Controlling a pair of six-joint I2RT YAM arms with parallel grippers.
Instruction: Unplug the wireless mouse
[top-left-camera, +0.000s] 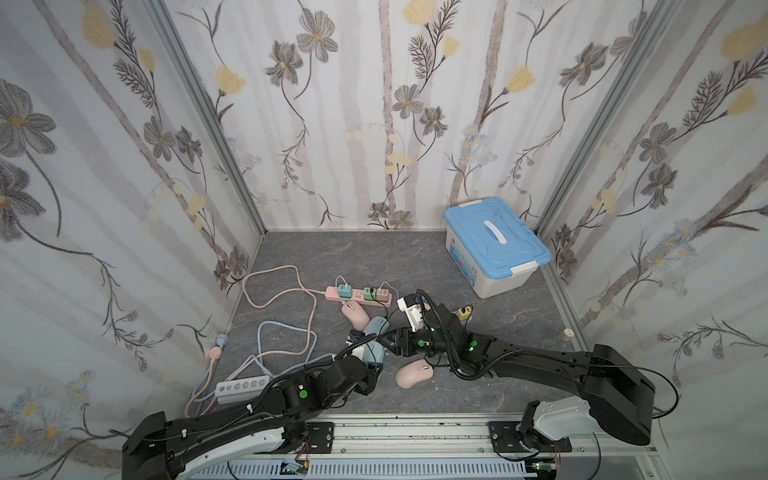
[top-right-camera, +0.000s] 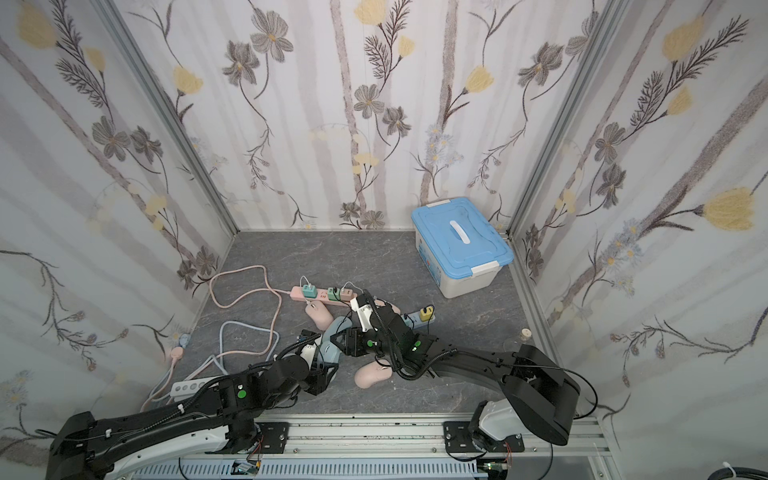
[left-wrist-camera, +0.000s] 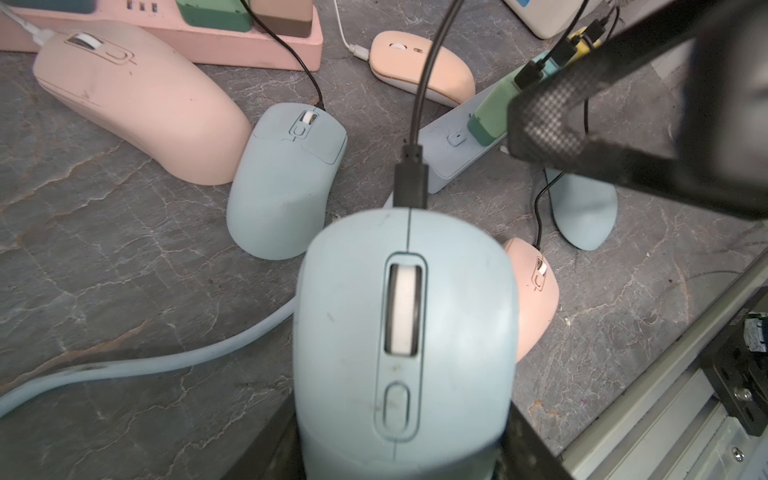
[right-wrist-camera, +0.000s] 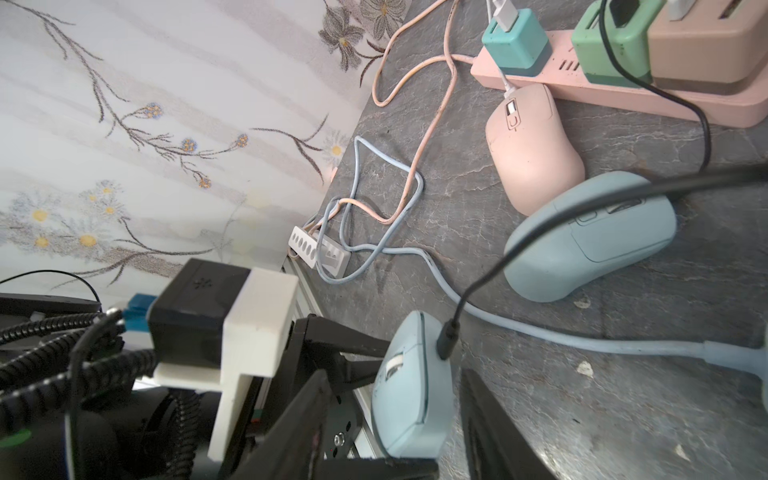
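Observation:
A light blue mouse (left-wrist-camera: 404, 320) fills the lower left wrist view, held upright by my left gripper (top-left-camera: 366, 356), with a black cable plug (left-wrist-camera: 410, 184) in its front end. In the right wrist view this mouse (right-wrist-camera: 404, 400) sits between the left fingers, cable rising from it. My right gripper (top-right-camera: 345, 342) hovers beside it; its fingers are blurred at the bottom of its wrist view, apart, with the held mouse beyond them. Another light blue mouse (right-wrist-camera: 588, 236) and a pink mouse (right-wrist-camera: 532, 148) lie on the table.
A pink power strip (top-left-camera: 333, 293) with cube adapters and a blue strip (left-wrist-camera: 448, 144) carry cables. More mice lie around them. A lidded storage box (top-left-camera: 496, 240) stands at the back right. Loose cords cover the left of the table.

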